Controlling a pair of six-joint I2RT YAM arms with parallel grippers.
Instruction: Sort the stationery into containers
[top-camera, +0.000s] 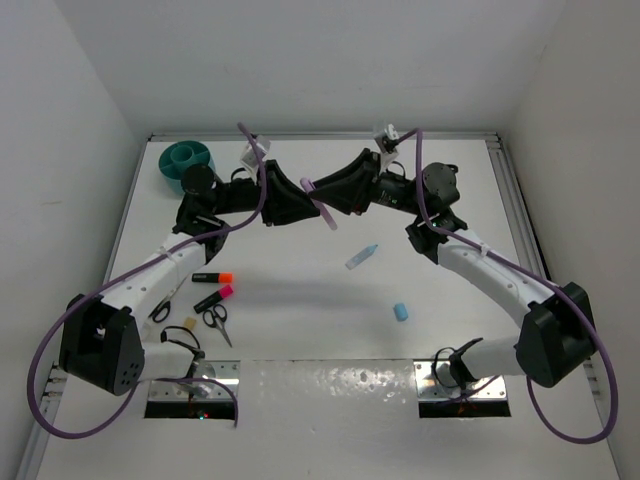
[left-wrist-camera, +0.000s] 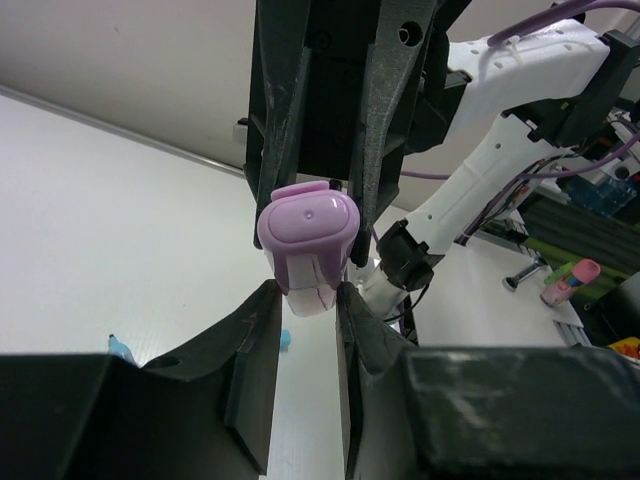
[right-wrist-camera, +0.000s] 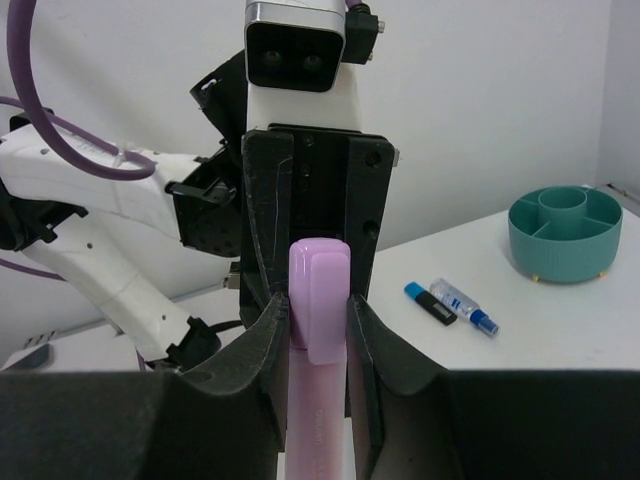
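A pink marker (top-camera: 325, 214) hangs in the air where my two grippers meet above the table. My right gripper is shut on its capped end in the right wrist view. My left gripper has its fingertips either side of the same marker, whose end faces the camera in the left wrist view; whether they grip it is unclear. A teal divided holder (right-wrist-camera: 564, 240) stands at the back left of the table. Black markers (top-camera: 212, 278), scissors (top-camera: 216, 322), a blue-capped bottle-like item (top-camera: 360, 257) and a small blue piece (top-camera: 400, 312) lie on the table.
Grey walls rise behind and beside the white table (top-camera: 300, 310). Both arms span the middle above it, close together. The front middle and far right of the tabletop are largely clear. A yellow piece (top-camera: 189, 325) lies near the left front edge.
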